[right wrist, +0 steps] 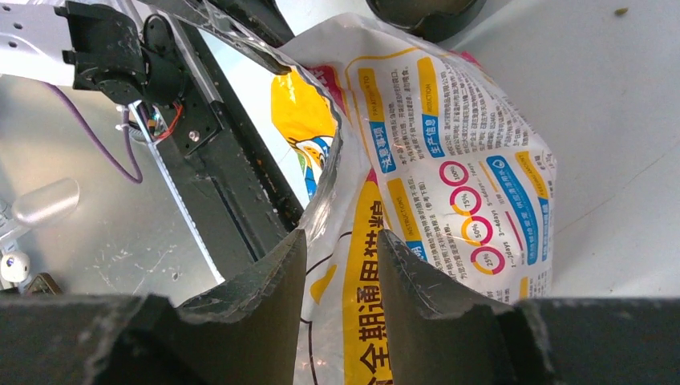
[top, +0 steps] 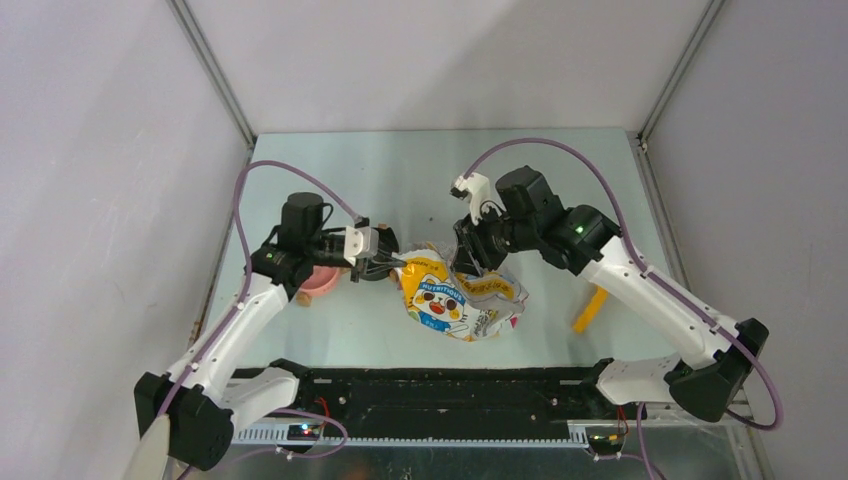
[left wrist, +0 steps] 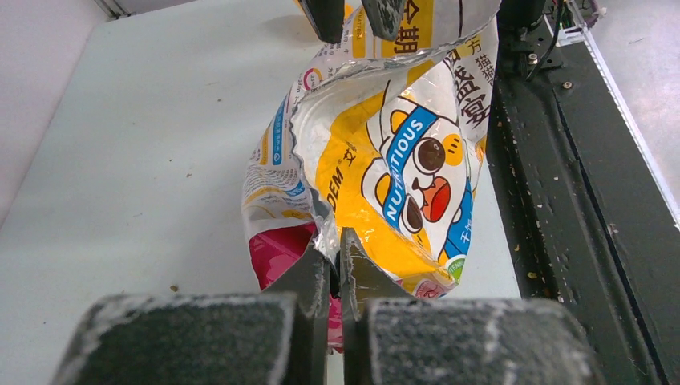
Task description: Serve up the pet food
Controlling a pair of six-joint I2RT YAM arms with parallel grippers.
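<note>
A crumpled pet food bag (top: 437, 301), white, yellow and blue with a cartoon face, lies mid-table, its mouth gaping. My left gripper (top: 400, 263) is shut on its left corner; in the left wrist view the foil edge runs between the fingertips. Over the back of the bag, my right gripper (top: 466, 266) stands open. Its fingers (right wrist: 277, 277) are apart in the right wrist view, with the printed bag wall beneath; whether they touch it I cannot tell. A pink bowl (top: 318, 284) and a dark bowl (top: 375, 276) are partly hidden by the left arm.
A yellow strip (top: 591, 310) lies on the table to the right. Small crumbs (left wrist: 174, 287) dot the pale tabletop. The black front rail (top: 440, 400) runs along the near edge. Behind the bag and at front left, the table is clear.
</note>
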